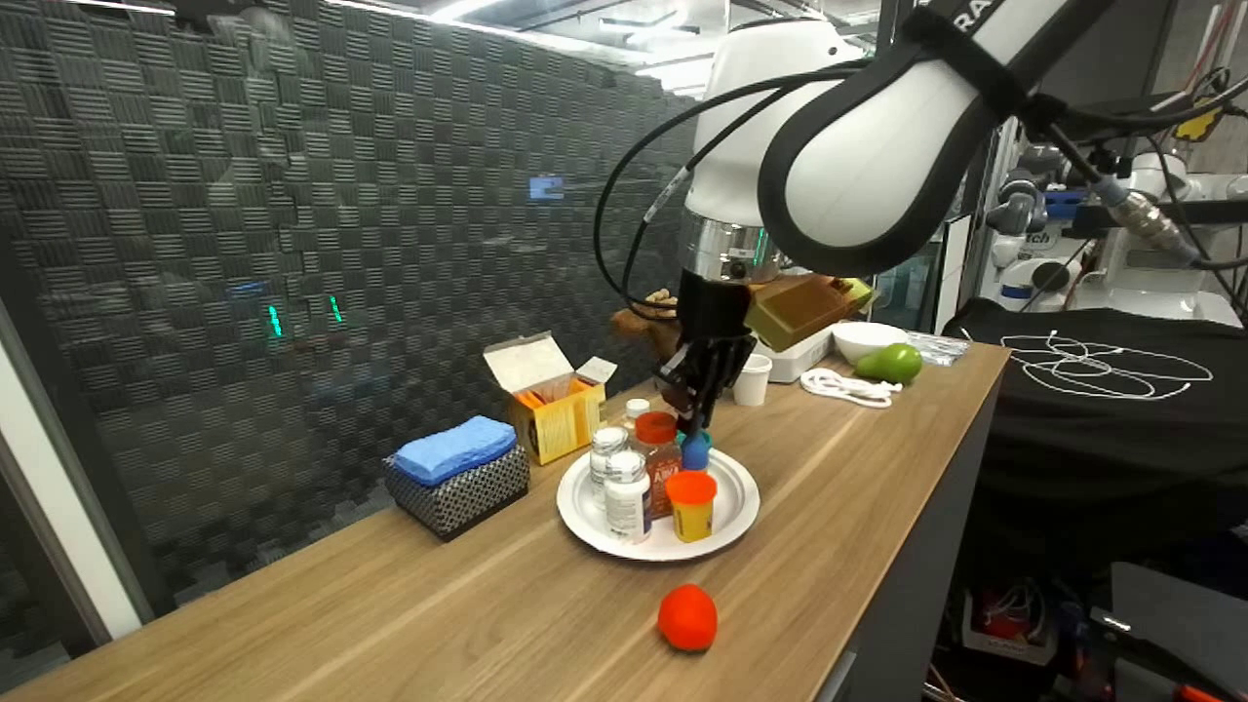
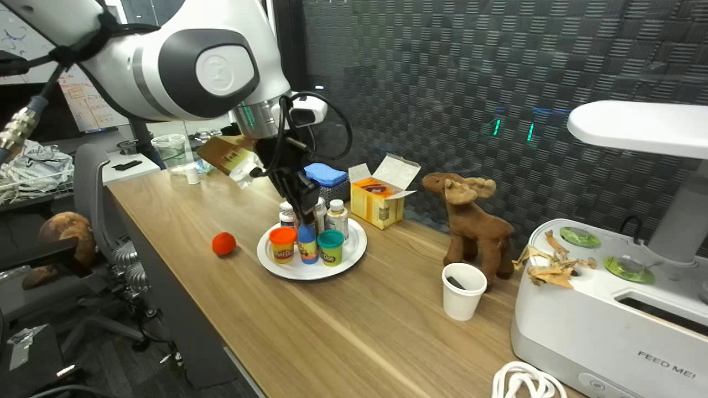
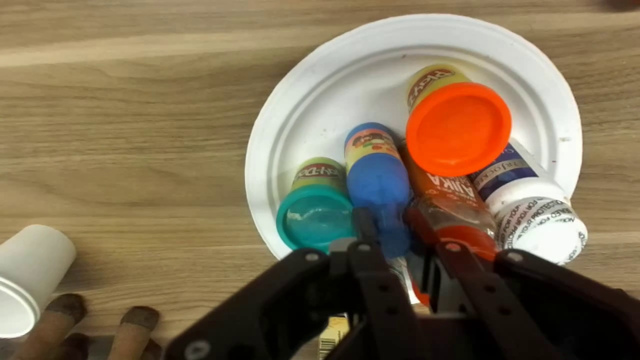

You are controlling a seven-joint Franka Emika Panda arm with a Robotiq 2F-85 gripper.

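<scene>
My gripper is shut on the narrow neck of a blue bottle (image 3: 376, 171) with a picture label. In the second exterior view that bottle (image 2: 307, 242) is upright over the white plate (image 2: 355, 255), between a Play-Doh tub with an orange lid (image 2: 282, 244) and one with a teal lid (image 2: 330, 247). Whether its base touches the plate is hard to tell. Close beside it in the wrist view is a brown-red AJIKA jar (image 3: 447, 192), and beyond that lie white-capped bottles (image 3: 528, 210) on the plate.
A red round object (image 1: 687, 618) rests on the open wood in front of the plate. Behind stand a blue cloth on a black box (image 1: 456, 474) and an open yellow box (image 1: 556, 419). A white cup (image 2: 462, 292) and a brown moose toy (image 2: 474, 225) are off to one side.
</scene>
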